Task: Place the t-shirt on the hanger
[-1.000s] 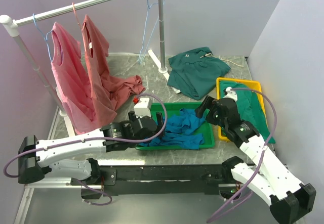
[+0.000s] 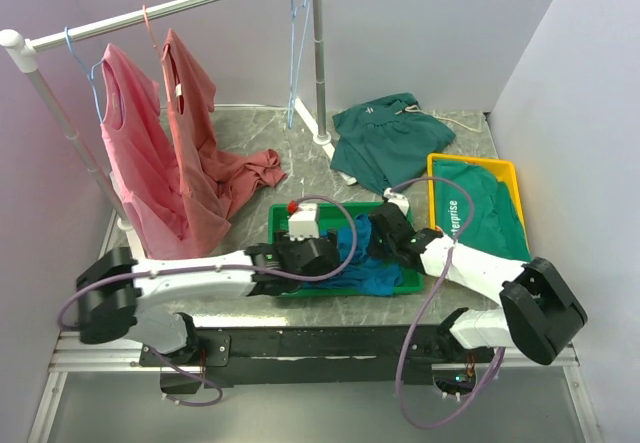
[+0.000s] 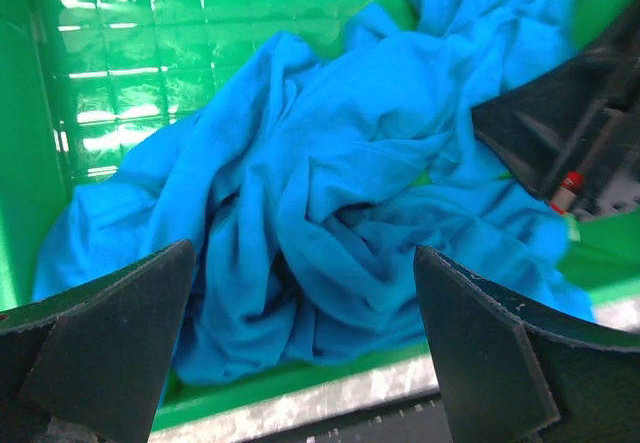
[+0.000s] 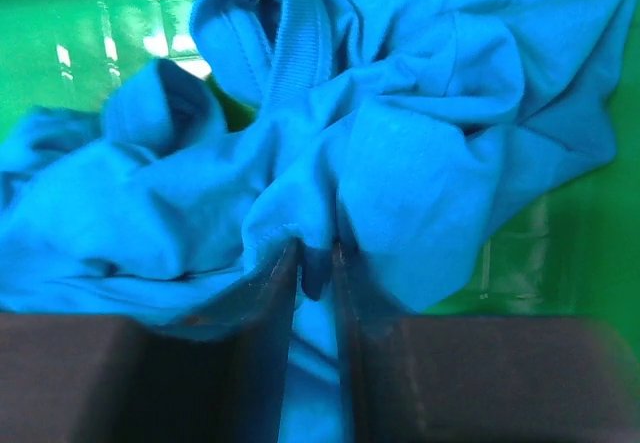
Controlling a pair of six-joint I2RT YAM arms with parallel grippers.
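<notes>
A crumpled blue t-shirt lies in the green bin, and its folds fill much of the left wrist view. Above the cloth, toward the bin's left side, my left gripper stands open with nothing held. My right gripper is down at the shirt, its fingertips close together around a narrow fold. Whether they hold it firmly I cannot tell. An empty blue hanger hangs at the right end of the rail.
A pink garment and a salmon one hang on the rack at left. A dark green garment lies on the table behind. A yellow bin with green cloth stands at right.
My right arm has swung left from beside the yellow bin down into the green bin onto the shirt. The left gripper has shifted slightly right. The empty hanger has swung a little.
</notes>
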